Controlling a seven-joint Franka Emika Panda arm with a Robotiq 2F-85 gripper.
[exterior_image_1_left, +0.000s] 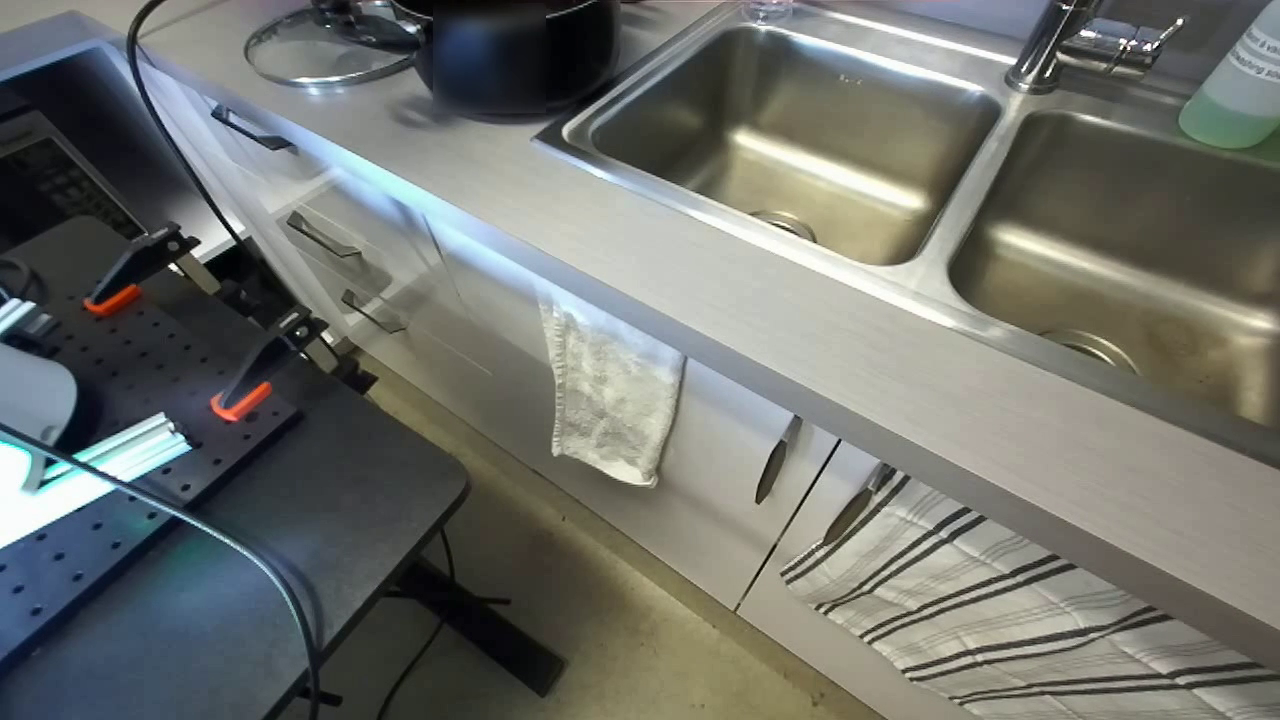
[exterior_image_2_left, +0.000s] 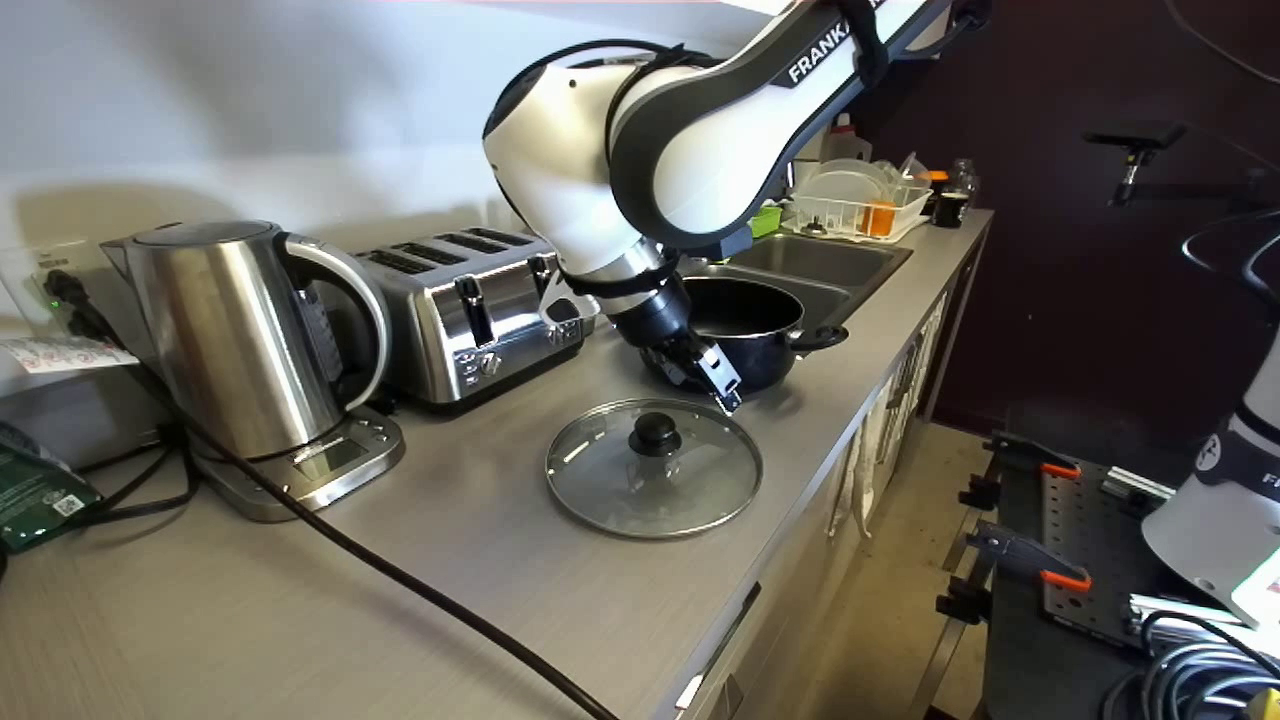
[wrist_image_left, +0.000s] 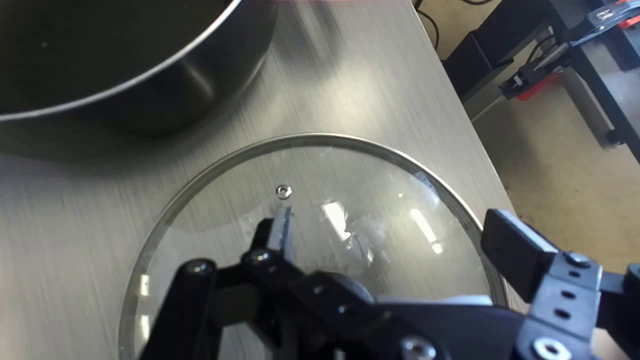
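A round glass lid (exterior_image_2_left: 600, 486) with a metal rim and a black knob (exterior_image_2_left: 655, 434) lies flat on the counter, knob up. Beside it, a black pot (exterior_image_2_left: 768, 360) stands uncovered; in the wrist view the inside of the pot (wrist_image_left: 108, 42) is dark and looks empty. My gripper (exterior_image_2_left: 725, 396) hangs over the counter between pot and lid. From the wrist, the gripper is open above the lid (wrist_image_left: 336, 141), its fingers wide apart with nothing between them. The knob is largely hidden behind the gripper's body there.
A steel toaster (exterior_image_2_left: 492, 318) and a kettle (exterior_image_2_left: 228, 348) stand along the wall. Past the pot is a double sink (exterior_image_1_left: 780, 144). A black cable (exterior_image_2_left: 396, 576) crosses the counter in front of the kettle. The counter's front edge runs close to the lid.
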